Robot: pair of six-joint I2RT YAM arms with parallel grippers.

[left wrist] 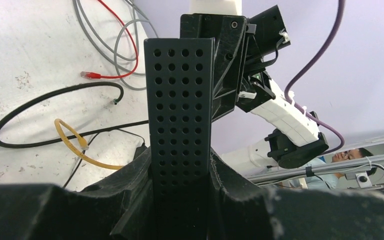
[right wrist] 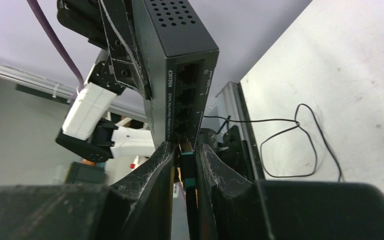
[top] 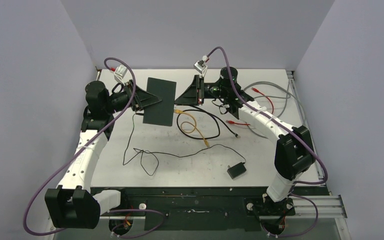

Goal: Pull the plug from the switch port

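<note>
The dark switch [top: 159,101] hangs above the table, with my left gripper [top: 156,101] shut on it. Its perforated side [left wrist: 180,110] fills the middle of the left wrist view. In the right wrist view the port face [right wrist: 190,95] shows a column of ports. Just at the lower end of that face, my right gripper is shut on a black cable's plug [right wrist: 186,160]. The plug's clear tip is close against the lowest visible port; whether it still sits inside cannot be told. From the gripped plug the black cable [top: 218,127] loops onto the table.
A yellow cable [top: 194,122] runs from the switch's port side, just in front of the right gripper. Red cables [top: 267,97] and a grey cable [top: 300,102] lie at the right. A black adapter [top: 236,170] rests near the front edge, its thin cord [top: 180,156] crossing the table. The front left table is otherwise clear.
</note>
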